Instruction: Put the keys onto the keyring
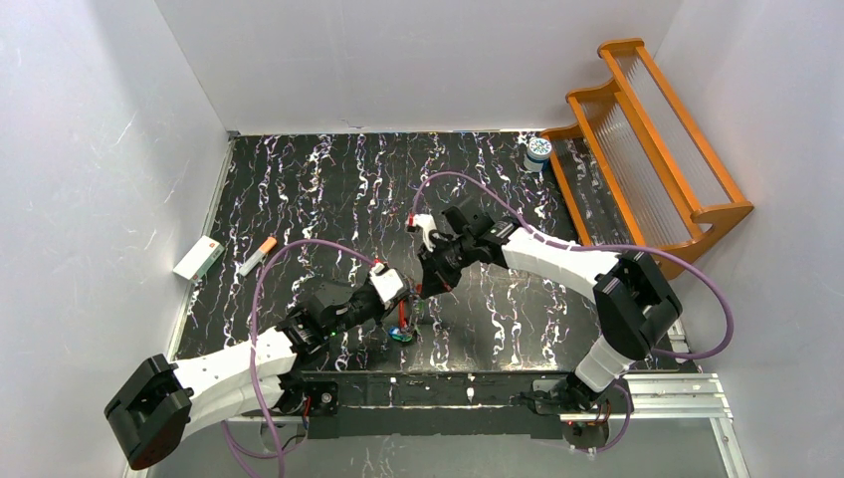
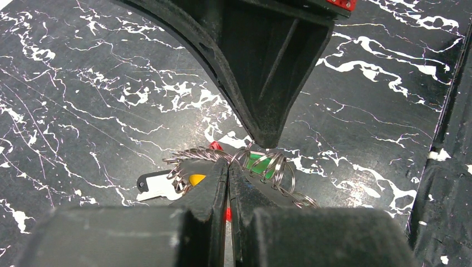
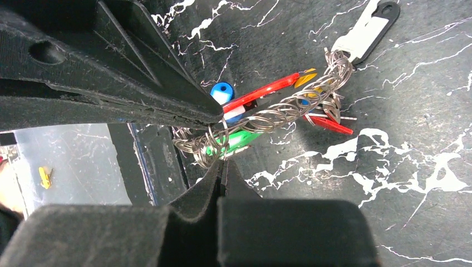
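A springy metal coil keyring [image 3: 278, 114] stretches below the grippers, strung with key tags: a white tag [image 3: 364, 30], a blue tag [image 3: 222, 92], a red tag [image 3: 267, 92] and a yellow piece [image 3: 307, 78]. My left gripper is shut on the coil, whose loops show at its fingertips. My right gripper is shut close beside it, at the wire rings by a green tag [image 3: 240, 140]. That green tag [image 2: 260, 164] lies against the coil in the left wrist view. Whether its ring is threaded onto the coil I cannot tell.
An orange and white marker [image 1: 257, 256] lies at left, near a white box [image 1: 199, 258]. A wooden rack [image 1: 652, 149] and a white tub [image 1: 537, 152] stand at back right. The back of the marble table is otherwise clear.
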